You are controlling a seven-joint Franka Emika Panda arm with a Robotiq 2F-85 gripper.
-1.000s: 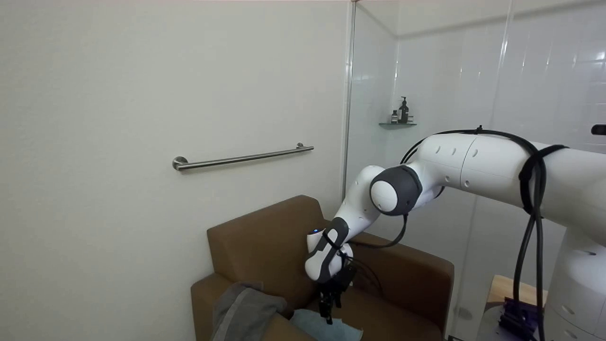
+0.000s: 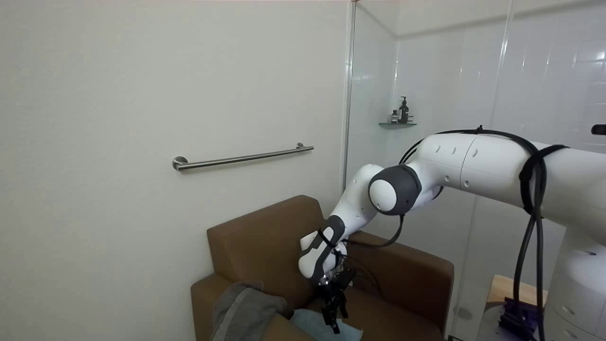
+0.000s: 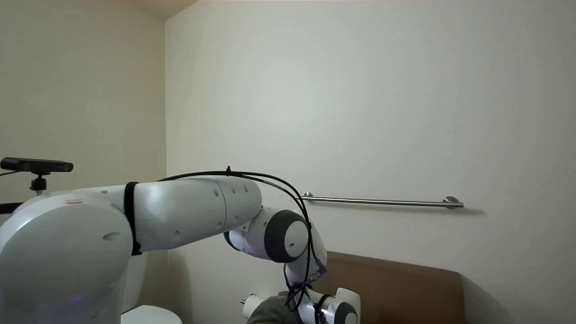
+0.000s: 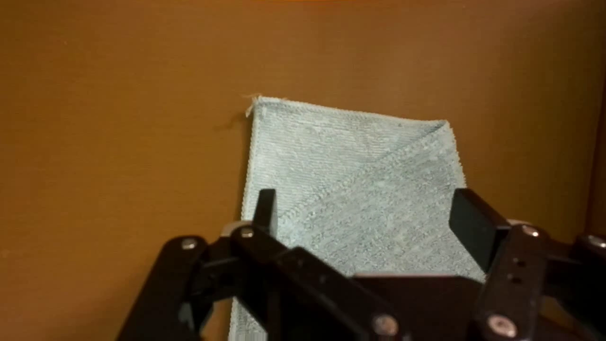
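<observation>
A pale blue-grey cloth (image 4: 363, 187) lies on the brown chair seat (image 4: 130, 148), one layer folded across it along a diagonal. In the wrist view my gripper stands open over the cloth, its fingers spread wide to either side, with no cloth visibly pinched between them. The cloth's lower part is hidden behind the gripper body. Seen from exterior view 1, the gripper (image 2: 336, 321) points down at the blue cloth (image 2: 318, 325); whether it touches the cloth cannot be told. Exterior view 2 does not show the fingers.
The brown armchair (image 2: 272, 238) has a backrest and arms around the seat. A grey towel (image 2: 244, 312) hangs over its near left arm. On the wall above is a metal bar (image 2: 244, 158). A glass shower panel (image 2: 432, 238) rises behind the chair.
The wrist of my arm has tilted and shifted slightly left, and the gripper's tips sit a little lower and further right over the cloth. The cloth looks unmoved.
</observation>
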